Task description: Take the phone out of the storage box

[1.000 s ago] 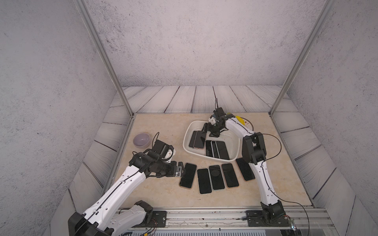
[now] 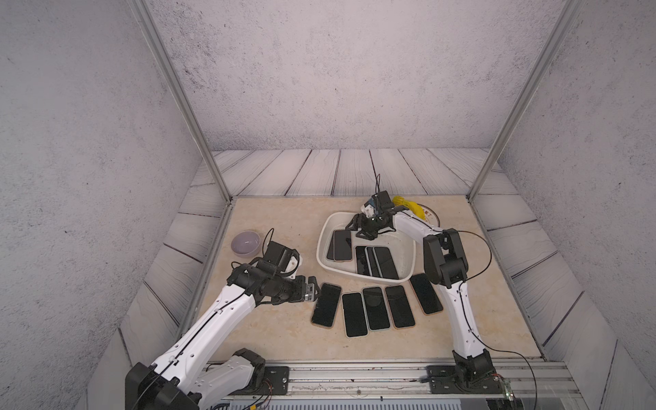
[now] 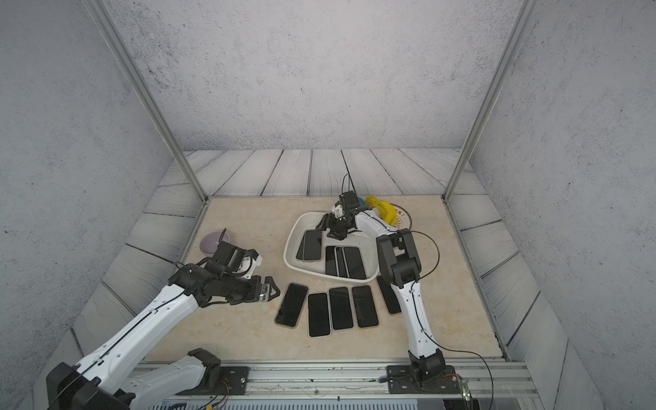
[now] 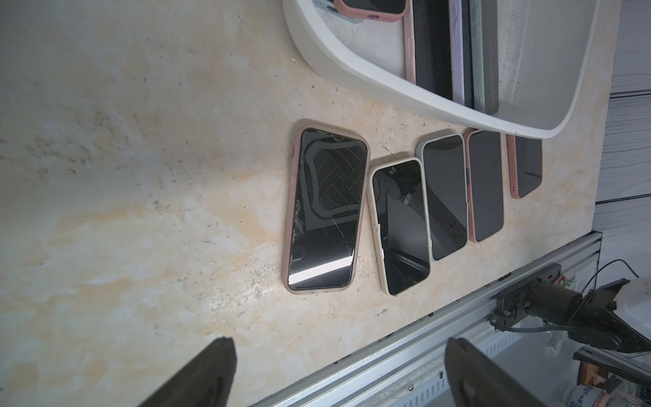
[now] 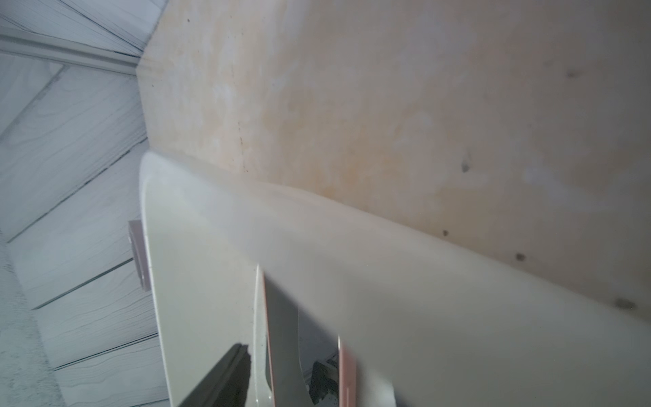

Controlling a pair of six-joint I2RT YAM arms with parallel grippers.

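The white storage box (image 2: 401, 271) holds several phones: a stacked pair at left (image 3: 312, 244) and more (image 3: 353, 261) at front. My right gripper (image 2: 360, 225) is open over the box's back part, by the left pair; in the right wrist view the box rim is close and blurred. My left gripper (image 2: 309, 288) stands open outside the box, above the table just left of the front row of phones, nothing between its fingers.
Several phones (image 2: 354, 315) lie on the table in front of the box. A purple bowl (image 2: 245, 243) is at left, yellow bananas (image 2: 411, 206) on a plate behind at right. The table's back left is clear.
Since a second ago my right gripper has shifted slightly within the box's back area, and the top phone of the left pair sits a little further left. The left arm is almost still.
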